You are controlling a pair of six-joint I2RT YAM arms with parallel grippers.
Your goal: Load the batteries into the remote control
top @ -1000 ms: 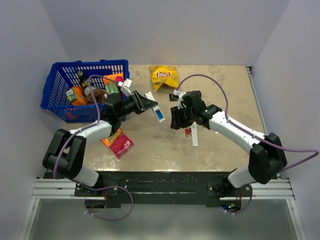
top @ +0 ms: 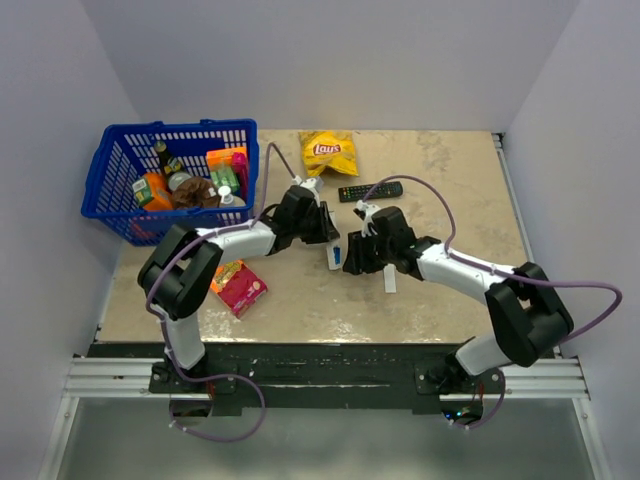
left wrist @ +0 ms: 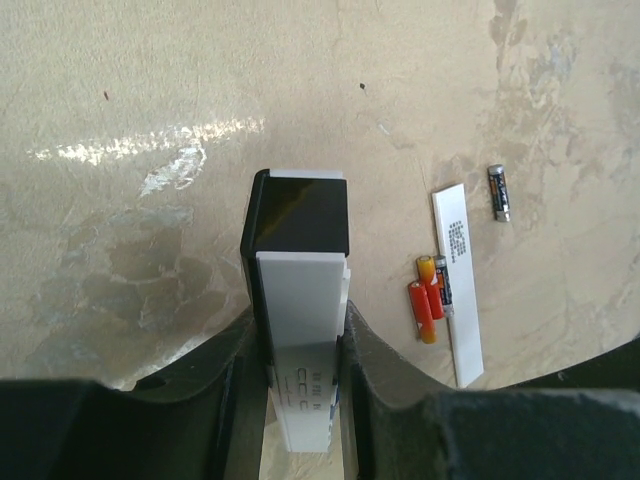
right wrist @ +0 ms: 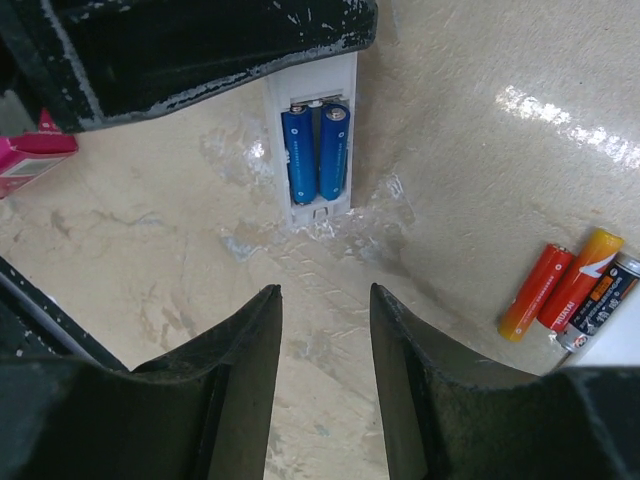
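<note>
My left gripper (top: 325, 225) is shut on a white remote (left wrist: 305, 350), upright in the left wrist view. In the right wrist view, two blue batteries (right wrist: 332, 150) lie side by side in its open compartment (right wrist: 318, 208). My right gripper is open just right of the remote, nothing between its fingers. Loose red-orange batteries (right wrist: 535, 290) and a black-silver battery (right wrist: 598, 305) lie beside a white strip (left wrist: 460, 300), possibly the cover, with another small battery (left wrist: 499, 195) apart from them.
A blue basket (top: 110, 175) of groceries fills the back left. A Lays bag (top: 328, 150) and black remote (top: 370, 191) lie behind the grippers. A red box (top: 242, 290) lies front left. The table's right side is mostly clear.
My left gripper has swung rightward and down with the white remote, which is now straighter, front to back. My right gripper has moved slightly, staying close by.
</note>
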